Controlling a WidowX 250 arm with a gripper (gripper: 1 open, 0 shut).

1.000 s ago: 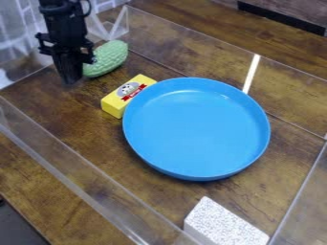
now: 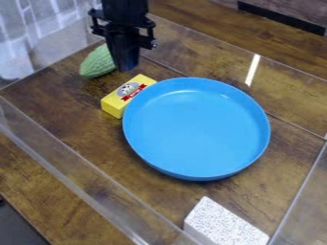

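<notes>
The black gripper [image 2: 125, 59] hangs at the top left, shut, with nothing visible between its fingers. Just left of it, partly behind it, lies a green oval object [image 2: 98, 61]. Below the gripper lies a yellow box [image 2: 125, 98] with a printed label, beside the left rim of a large blue plate [image 2: 196, 129].
A white speckled block [image 2: 225, 221] sits at the bottom right. Clear plastic walls border the wooden surface [image 2: 76, 163]. Bare wood is free at the top right and lower left.
The gripper has moved right across the green object, from its left side to its right, toward the area above the yellow box. The other objects look roughly in place.
</notes>
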